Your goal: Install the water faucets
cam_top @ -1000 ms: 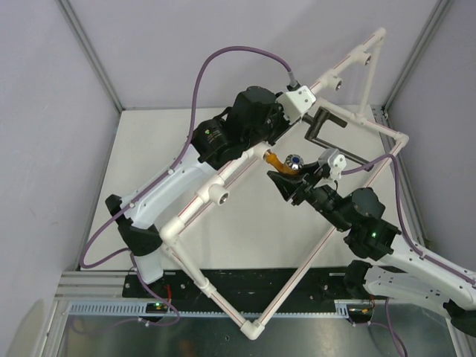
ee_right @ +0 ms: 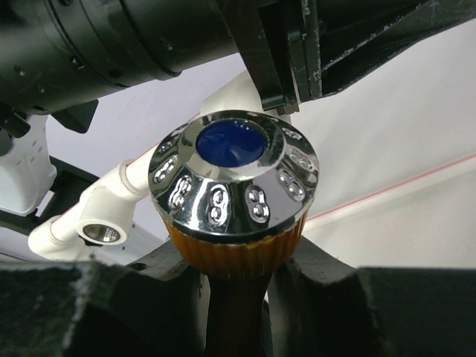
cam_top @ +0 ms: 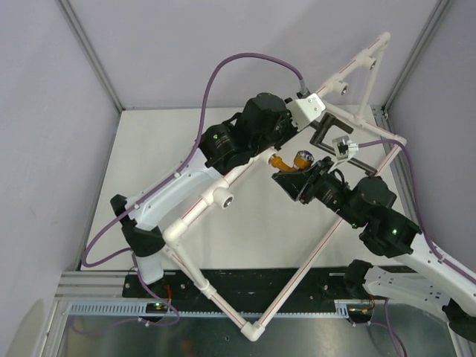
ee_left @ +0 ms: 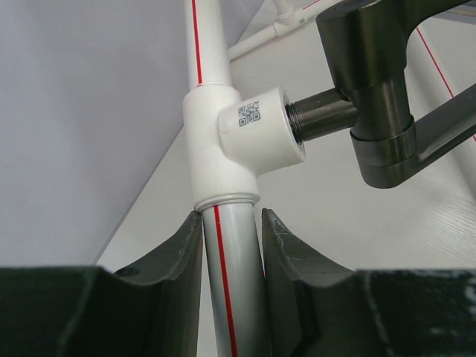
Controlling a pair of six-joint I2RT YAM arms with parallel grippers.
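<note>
My left gripper has its fingers around the white upright pipe (ee_left: pixel 209 44), just below a tee (ee_left: pixel 256 130) that carries a black fitting (ee_left: pixel 381 152); whether it clamps tightly is unclear. My right gripper is shut on an orange faucet with a chrome knob and blue cap (ee_right: pixel 232 178). In the top view the faucet's orange body (cam_top: pixel 279 163) reaches a socket on the sloping white pipe, below the left arm; how far it sits in is hidden.
A white pipe frame (cam_top: pixel 253 327) spans the work area, with further tee sockets (cam_top: pixel 222 197) along it. A dark fitting hangs at the right, behind the right arm. White walls bound the area left and right.
</note>
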